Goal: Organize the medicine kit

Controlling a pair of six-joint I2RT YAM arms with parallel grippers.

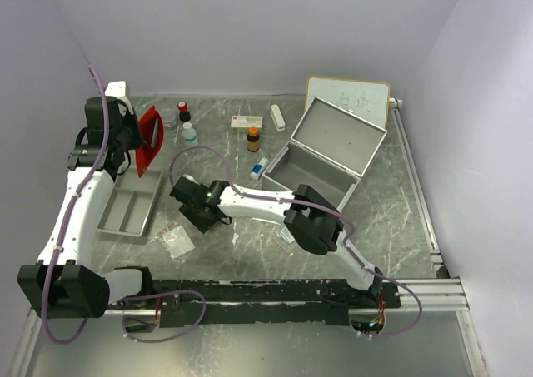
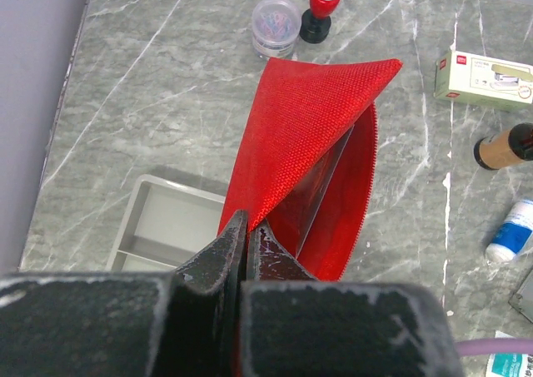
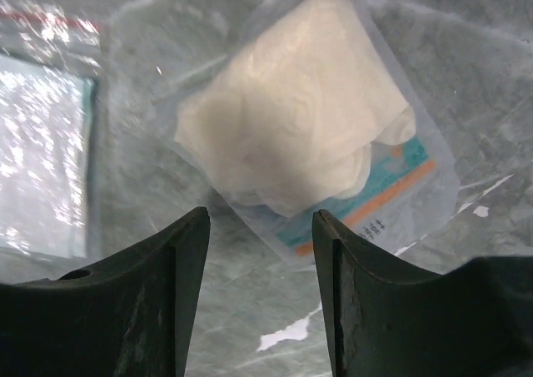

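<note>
My left gripper is shut on a red zip pouch (image 2: 321,136), held up over the left side of the table; the pouch gapes and something flat shows inside. Below it stands a grey divided tray (image 1: 129,202). My right gripper is open, its fingers above the near edge of a clear bag with beige folded contents (image 3: 308,102) and a teal-orange strip. Nothing is between those fingers. From the top, the right arm hides that bag. Another clear bag with pale contents (image 1: 176,240) lies left of it. An open grey case (image 1: 308,169) sits at the right.
Along the back are a small carton (image 1: 246,122), a brown bottle (image 1: 253,139), a white-capped bottle (image 1: 189,133), a round clear jar (image 2: 276,26) and a red-topped item (image 2: 321,9). A blue-white tube (image 1: 260,168) lies near the case. A whiteboard leans behind it.
</note>
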